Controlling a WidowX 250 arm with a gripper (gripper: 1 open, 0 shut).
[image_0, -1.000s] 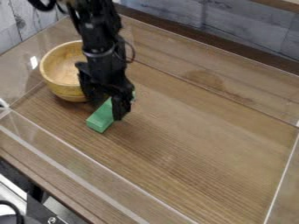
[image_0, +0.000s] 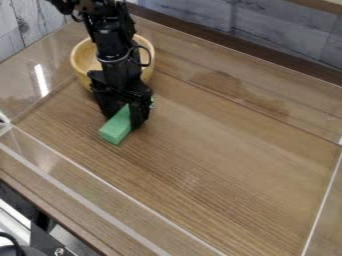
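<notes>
A green object (image_0: 116, 128), long and rectangular, lies on the wooden table (image_0: 214, 170), partly hidden under my dark gripper (image_0: 123, 108). The gripper comes down from the top of the view with its open fingers over the green object's upper part; whether they touch it is hard to tell. Behind the arm sits a yellow bowl (image_0: 84, 52), its middle partly covered by the arm.
The right and lower parts of the table are bare. A pale area lies beyond the table's left edge.
The bowl has moved right over the last second, more behind my arm and gripper. The green object appears slightly shifted up.
</notes>
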